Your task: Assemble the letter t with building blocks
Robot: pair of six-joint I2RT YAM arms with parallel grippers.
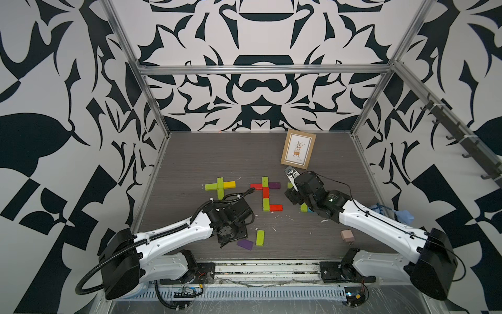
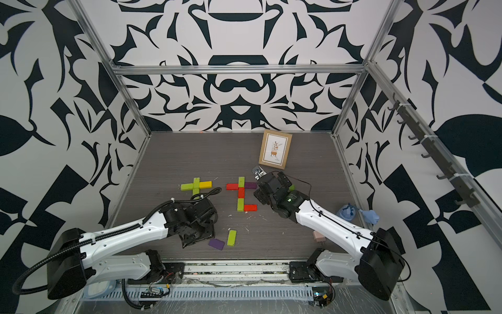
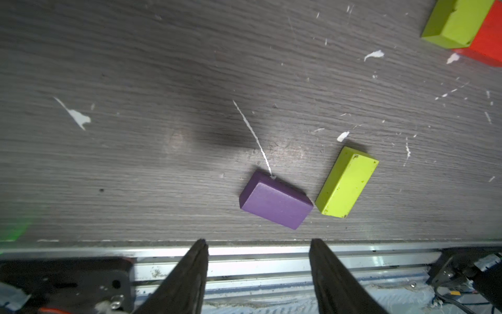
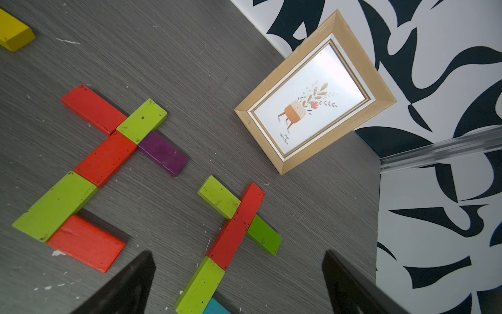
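Note:
Above the front of the table hovers my left gripper, part open with nothing between its fingers. In its wrist view a purple block and a green block lie close together, near the table's front edge. A t shape in the middle has red blocks, a dark purple block and green blocks. A second t, with a red upright and green side blocks, lies under my right gripper, which stands open and empty. A third t of green blocks with a yellow block sits at the left.
A picture frame lies at the back right. A pink block and a blue item are at the right. The back left of the table is bare.

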